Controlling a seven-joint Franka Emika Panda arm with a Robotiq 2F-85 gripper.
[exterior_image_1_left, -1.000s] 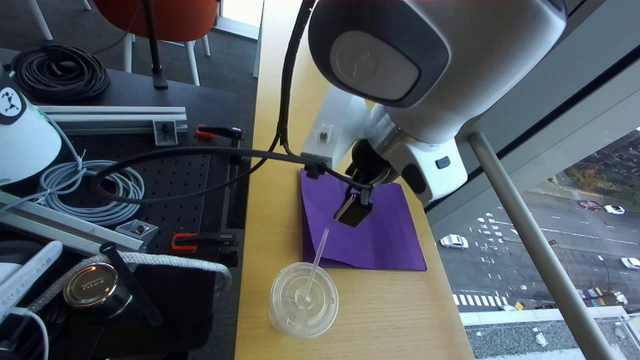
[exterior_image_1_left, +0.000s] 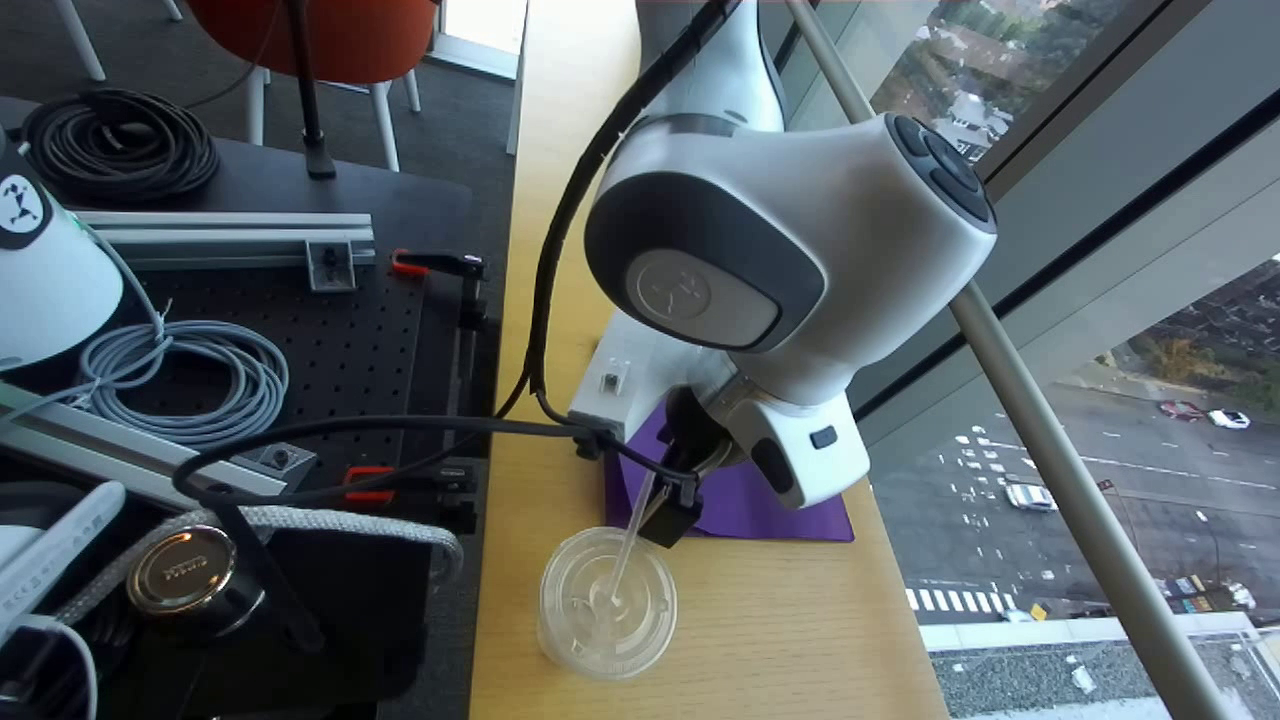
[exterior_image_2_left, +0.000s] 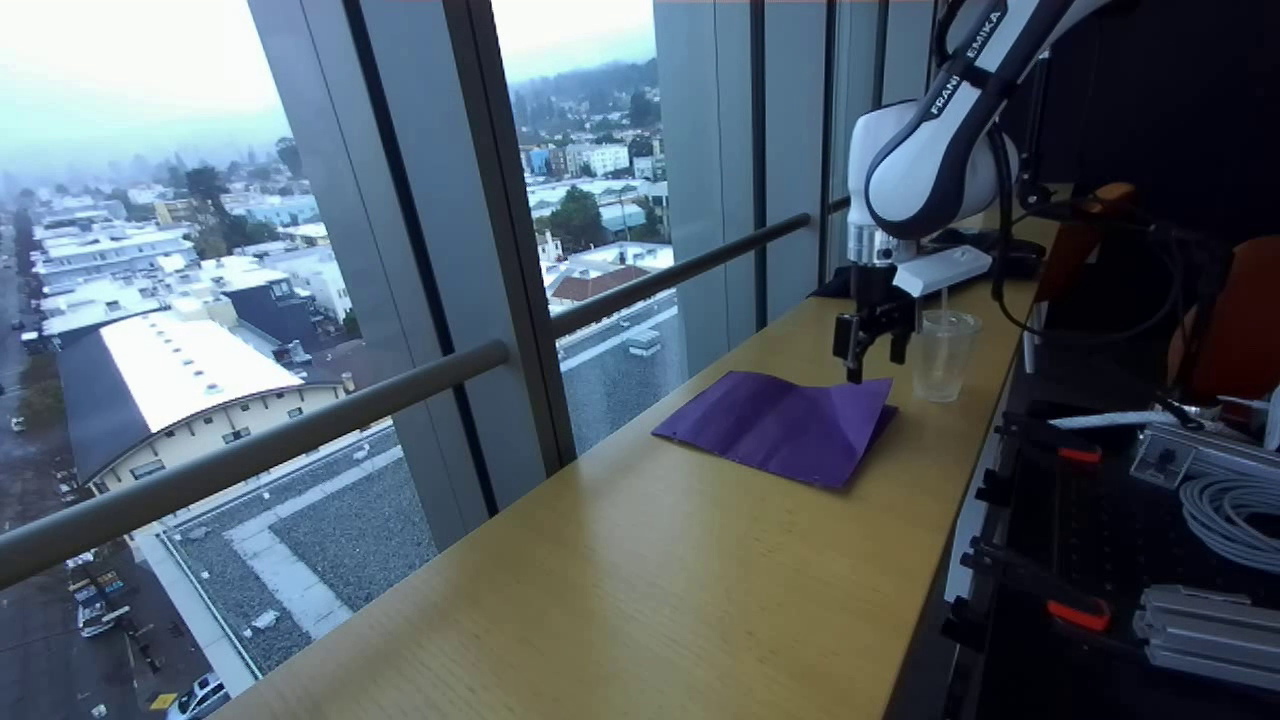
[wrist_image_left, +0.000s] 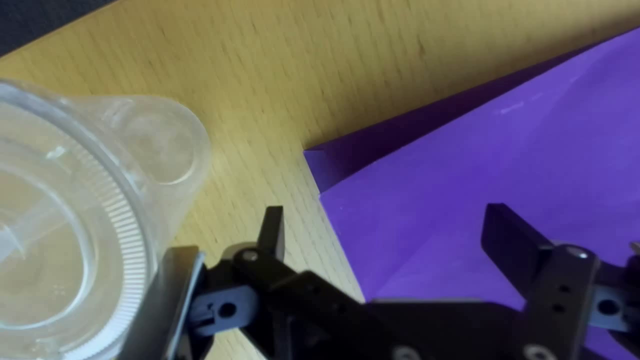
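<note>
A folded purple sheet (exterior_image_2_left: 768, 422) lies on the wooden ledge, its upper layer lifted a little off the lower one along one edge, as the wrist view shows. Above its corner hangs my gripper, open and pointing down, with no object held. In the wrist view the right finger (wrist_image_left: 510, 249) is over the purple sheet (wrist_image_left: 456, 180), while the left one (wrist_image_left: 273, 231) is over bare wood. Close beside the left finger stands a clear plastic cup (wrist_image_left: 60, 252) with a lid. A straw rises from the cup (exterior_image_1_left: 606, 618) near the gripper (exterior_image_1_left: 672, 510).
On one side the ledge (exterior_image_2_left: 624, 588) ends at a window with a metal rail (exterior_image_2_left: 684, 276). The other side borders a black cart (exterior_image_1_left: 360, 312) with clamps and coiled cable (exterior_image_1_left: 186, 378). Ahead of the sheet in exterior view 2, the ledge is clear.
In exterior view 1 the arm has come lower and shifted down and left in the picture, bringing the gripper close to the cup and straw. Cup and sheet look unmoved.
</note>
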